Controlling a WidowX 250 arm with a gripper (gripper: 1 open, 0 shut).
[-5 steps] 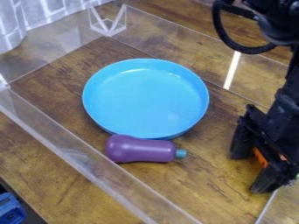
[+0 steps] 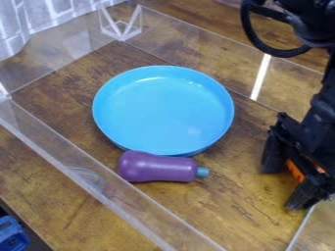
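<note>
The black gripper point(image 2: 291, 169) is low on the wooden board at the right edge, around an orange object point(image 2: 296, 173) that it mostly hides, perhaps a carrot. Whether its fingers are closed on that object is unclear. Left of it, a blue plate point(image 2: 163, 108) lies on the board, with a purple eggplant-like toy point(image 2: 155, 168) just below the plate.
Clear plastic walls point(image 2: 88, 192) border the wooden work area point(image 2: 73, 78). Bare board lies around the plate and between the toy and the gripper. A blue object point(image 2: 11, 235) sits outside at the bottom left.
The gripper has shifted very slightly at the right edge; the plate and purple toy have stayed in place.
</note>
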